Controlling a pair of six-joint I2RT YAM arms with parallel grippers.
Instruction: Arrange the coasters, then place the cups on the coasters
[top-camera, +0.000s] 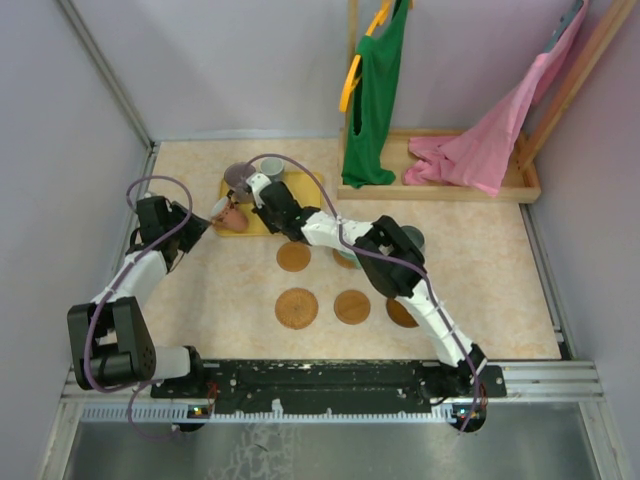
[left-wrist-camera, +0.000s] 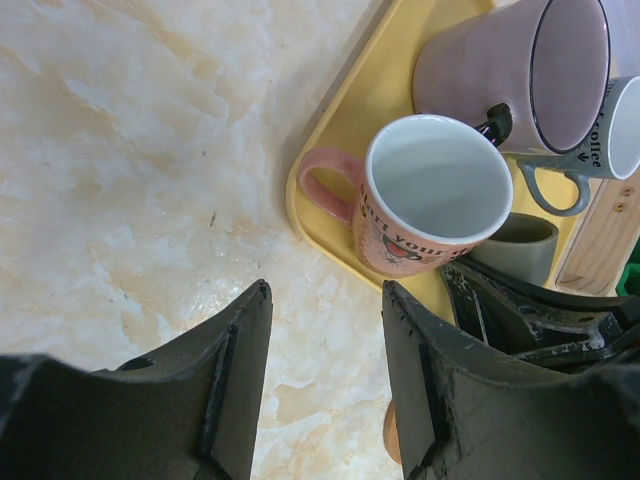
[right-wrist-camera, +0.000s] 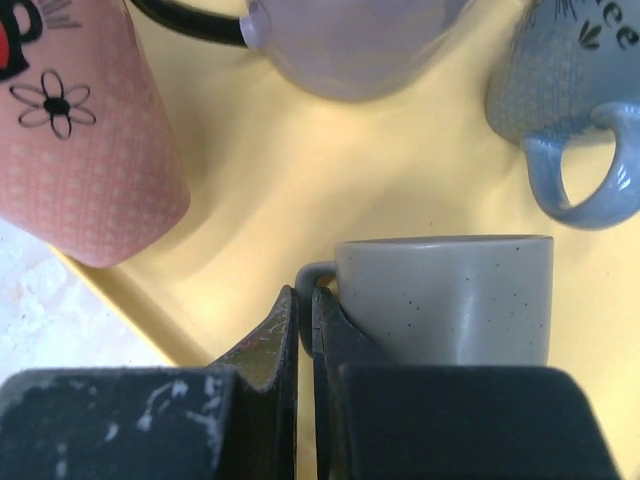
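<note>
In the right wrist view a grey cup (right-wrist-camera: 450, 300) lies on the yellow tray (right-wrist-camera: 240, 235), its handle (right-wrist-camera: 306, 330) toward my right gripper. That gripper's fingers are closed with the thin handle between the fingertips. A pink cup (left-wrist-camera: 410, 225) leans tilted on the tray, in front of my left gripper. The left fingers stand open and empty, short of the pink cup. Round wooden coasters (top-camera: 296, 308) lie at mid-table; one small coaster (top-camera: 293, 256) is close to the tray.
A purple cup (left-wrist-camera: 480, 75) and a blue-grey cup (left-wrist-camera: 590, 130) share the tray. Another dark cup (top-camera: 413, 238) stands beside the right arm, which partly covers it. Green cloth (top-camera: 375, 110) and pink cloth (top-camera: 490, 130) hang at the back. Table right of the arm is clear.
</note>
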